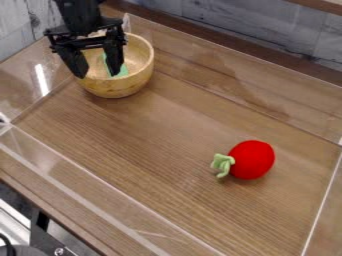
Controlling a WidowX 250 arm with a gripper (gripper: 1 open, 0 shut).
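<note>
My gripper (86, 58) is at the upper left, black and open, reaching down over the left part of a yellow bowl (124, 86). Inside the bowl lies a light green object (116, 62), partly hidden by the gripper. A red tomato-like item (251, 158) with a pale green stem lies on the wooden table at the lower right.
The wooden table (160, 180) is largely clear in the middle and at the front. Its raised edges show at the left and right. A dark cable or part sits at the bottom left corner.
</note>
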